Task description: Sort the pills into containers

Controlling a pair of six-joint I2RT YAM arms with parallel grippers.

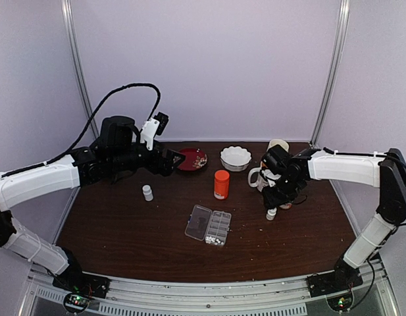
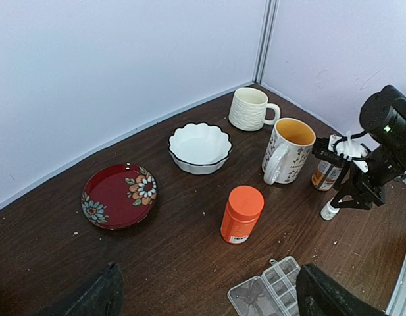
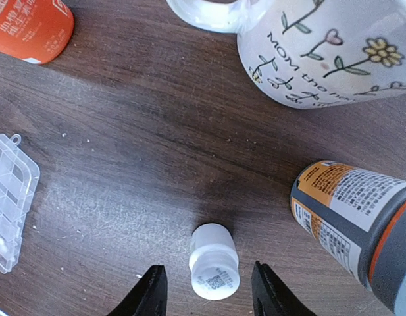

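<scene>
The clear compartment pill box (image 1: pixel 218 227), lid open, lies mid-table with white pills in one end. A small white bottle (image 3: pixel 213 270) stands at the right, between the fingertips of my right gripper; gaps show either side in the right wrist view, and whether it is gripped I cannot tell. Another white bottle (image 1: pixel 147 192) stands at the left. My left gripper (image 1: pixel 170 160) is open, high over the table's left half, with nothing between its fingers.
An orange bottle (image 2: pixel 241 217) stands at the centre. Behind are a red plate (image 2: pixel 117 197), white bowl (image 2: pixel 198 151), floral mug (image 2: pixel 285 155) and white mug (image 2: pixel 245 112). An orange-grey bottle (image 3: pixel 347 217) stands beside my right gripper. The front of the table is clear.
</scene>
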